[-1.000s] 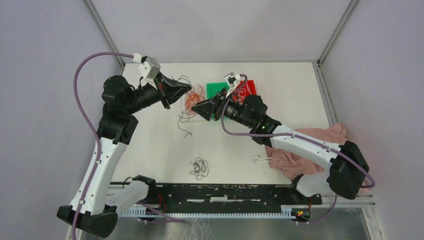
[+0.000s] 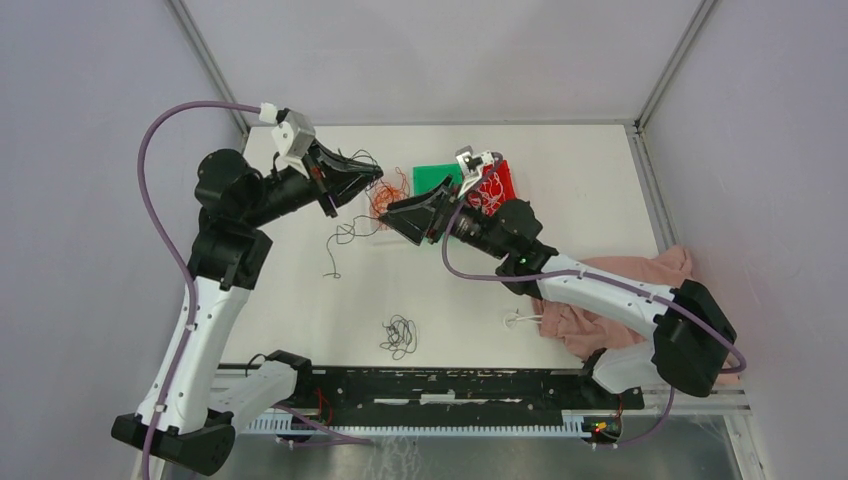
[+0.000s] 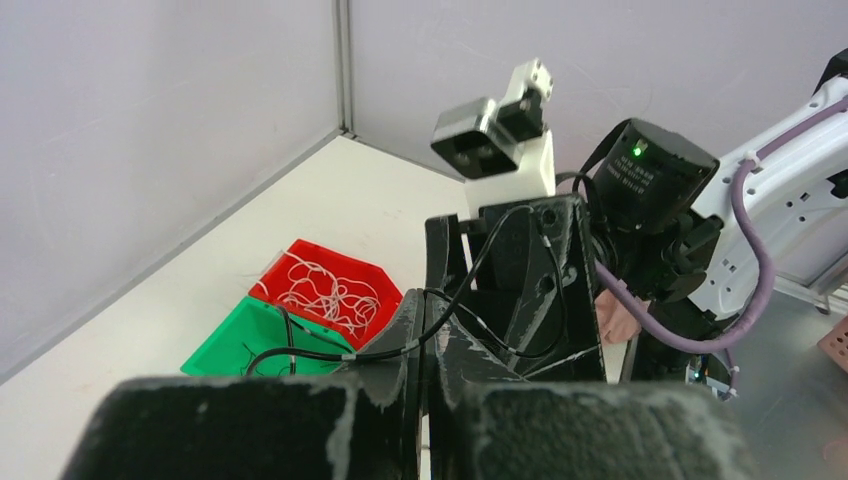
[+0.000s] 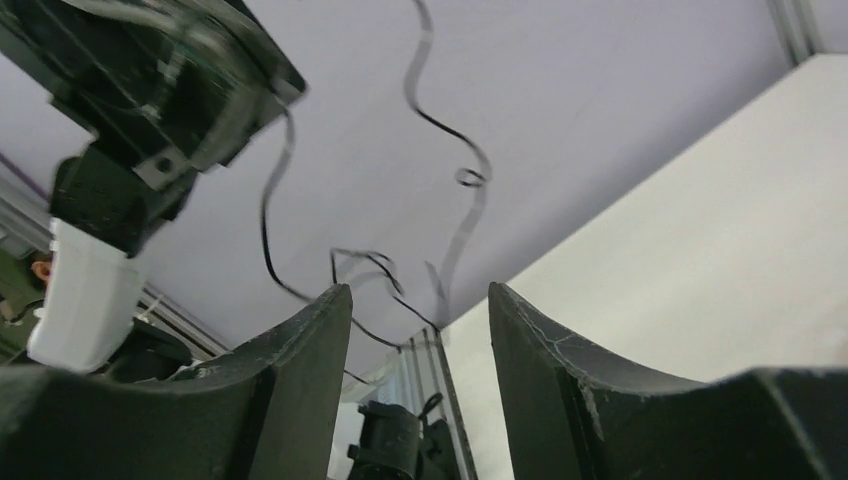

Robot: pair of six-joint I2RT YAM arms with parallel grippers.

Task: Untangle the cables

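Observation:
My left gripper is shut on a black cable, which loops away on both sides of its fingertips. In the top view, that cable's loose length trails down and to the left of the grippers. My right gripper is part open, its two fingers apart, close beside the left one. Behind the gap between them, blurred black cable shows; whether any strand lies between the fingers is hard to tell. A separate dark cable bundle lies on the table near the front.
Orange cables lie behind the grippers. A green bin with a little dark cable and a red bin with white cable stand at the back. Pink cloth covers the right side, a white cable end beside it.
The black cable's loose length has swung to the left. My left gripper has shifted slightly left with the cable in it; the right arm has hardly moved.

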